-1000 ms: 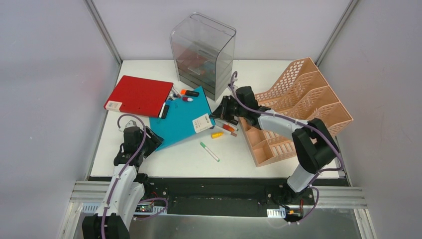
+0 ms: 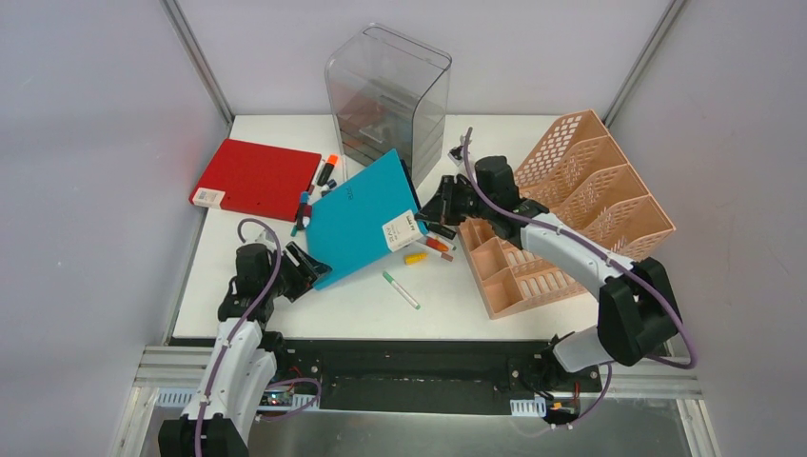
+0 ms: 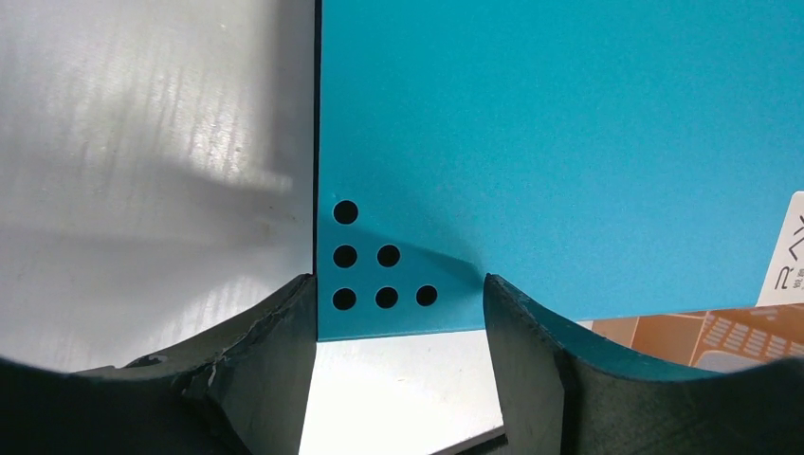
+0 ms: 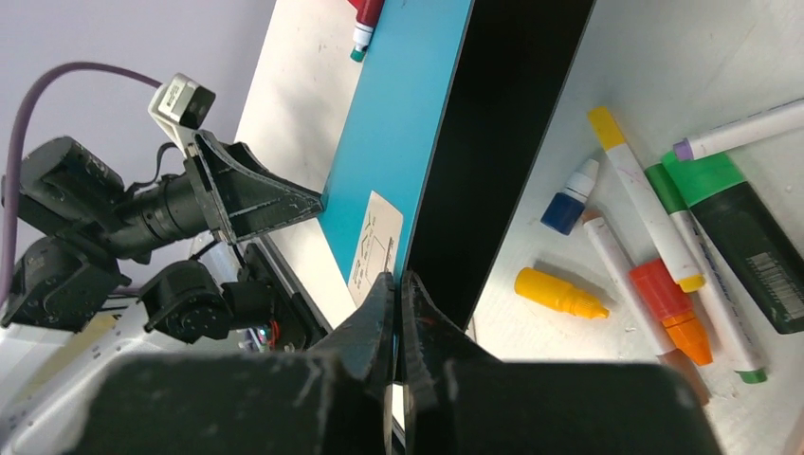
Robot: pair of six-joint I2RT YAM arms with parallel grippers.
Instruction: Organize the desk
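Note:
In the top view a blue folder [image 2: 357, 224] with a white label is raised at a tilt over the middle of the desk. My right gripper is shut on its edge beside the label. At the opposite lower corner, my left gripper stands open, its fingers apart around that corner; the left finger [image 3: 294, 313] meets the folder's edge. A red folder [image 2: 262, 176] lies at the back left. Several pens and markers, among them an orange-capped black marker [image 2: 327, 172], lie between the two folders, some partly hidden by the blue one.
A clear box [image 2: 385, 90] stands at the back, close behind the blue folder. On the right is a peach compartment rack [image 2: 609, 205]. A yellow bottle [image 2: 416, 258], a green-capped marker [image 2: 401, 290] and other markers lie near the right gripper. The front left desktop is bare.
My right gripper has moved right and slightly back, raising the folder's tilt. Markers that lay on the blue folder have slid off to the left. The red folder has shifted slightly left.

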